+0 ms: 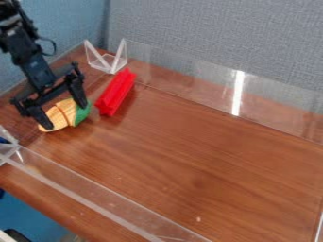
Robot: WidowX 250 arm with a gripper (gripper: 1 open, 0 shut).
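Note:
My black gripper [59, 106] is at the left side of the wooden tray, open, its fingers over a light tan object [56, 119] with a green part [82, 112] on its right end. Part of that object is hidden behind the fingers. A red elongated block [116, 92] lies just to the right and behind it.
Clear plastic walls [240, 93] edge the wooden surface [214, 170], with white corner brackets at back left and on the left. The middle and right of the floor are clear.

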